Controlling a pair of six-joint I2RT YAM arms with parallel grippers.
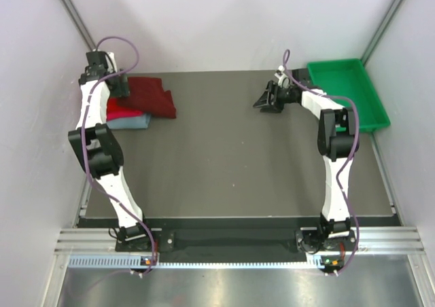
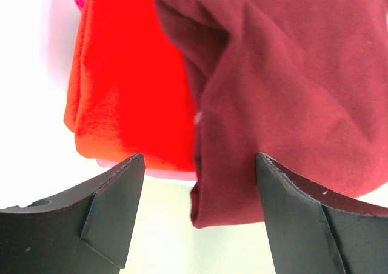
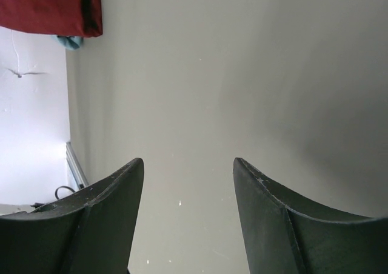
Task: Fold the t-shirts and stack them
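A dark red t-shirt lies askew on top of the stack at the far left, over a bright red one and a grey-blue one. My left gripper is above the stack, its fingers open. In the left wrist view, a loose fold of the dark red shirt reaches down between the spread fingers, with the bright red shirt beside it. My right gripper stands open over bare table, nothing between its fingers.
An empty green bin stands at the back right, behind my right arm. White walls close in the back and sides, the left one near the stack. The middle of the dark table is clear.
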